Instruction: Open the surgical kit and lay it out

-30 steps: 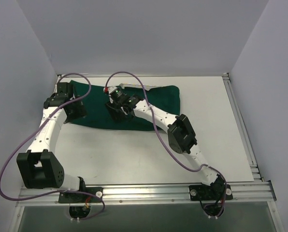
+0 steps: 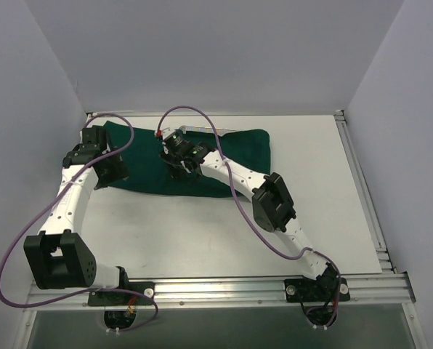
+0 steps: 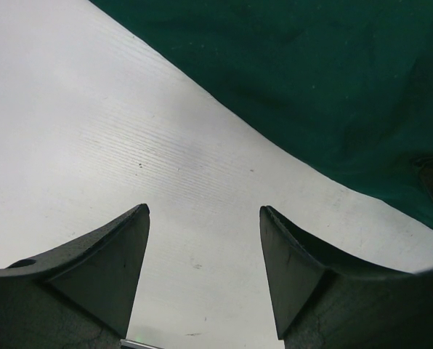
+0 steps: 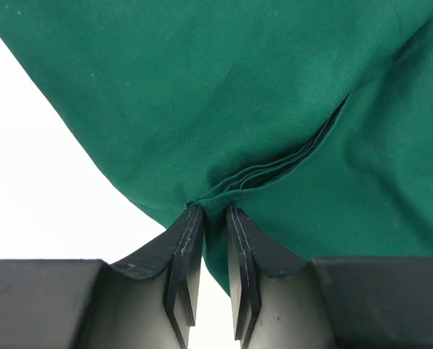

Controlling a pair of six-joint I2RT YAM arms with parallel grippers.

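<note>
A dark green cloth [image 2: 138, 171] lies spread across the back left of the white table, its layers partly folded. Above its left front edge, my left gripper [image 2: 112, 177] stands open; in the left wrist view only bare table shows between its fingers. The right gripper is at a fold of the green cloth [image 4: 202, 116], fingers [image 4: 191, 240] close together. Gathered cloth layers run into the narrow gap between the fingertips; whether they are pinched cannot be seen. No instruments are visible.
At the cloth's back edge, between the arm and the rail, a thin pale strip [image 2: 209, 129] shows. The right side of the table [image 2: 318, 196] is free, and so is the front middle. A purple cable [image 2: 256, 229] arches over the right arm.
My left gripper has shifted slightly left. The right gripper's fingers have come closer together at the cloth, with its arm staying in place.
</note>
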